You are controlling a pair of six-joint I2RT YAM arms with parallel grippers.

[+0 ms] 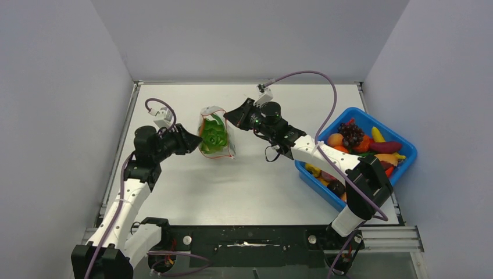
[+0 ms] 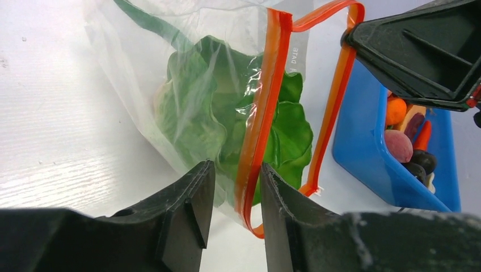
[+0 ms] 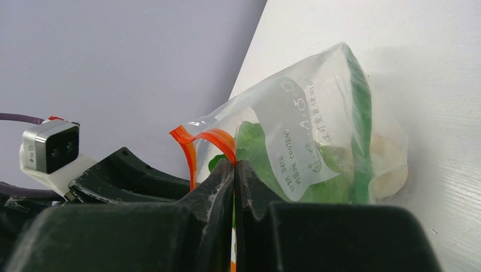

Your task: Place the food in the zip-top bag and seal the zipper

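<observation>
The clear zip bag (image 1: 231, 150) stands mouth open toward me, its lip edged by an orange zipper strip (image 2: 266, 102). Green leafy food (image 1: 214, 135) is inside it. A pale beige shape (image 3: 391, 164) shows through the bag's far end. My right gripper is shut on the orange rim at the upper right of the mouth. On the mouth's left side, my left gripper is open, its two fingertips apart with the left stretch of the strip appearing between them; whether they touch it, I cannot tell.
A blue bin (image 1: 408, 146) full of fruit and vegetables is at the right, partly under my right arm. The white table (image 1: 250, 192) is clear in front of the bag and behind it. Grey walls stand close on both sides.
</observation>
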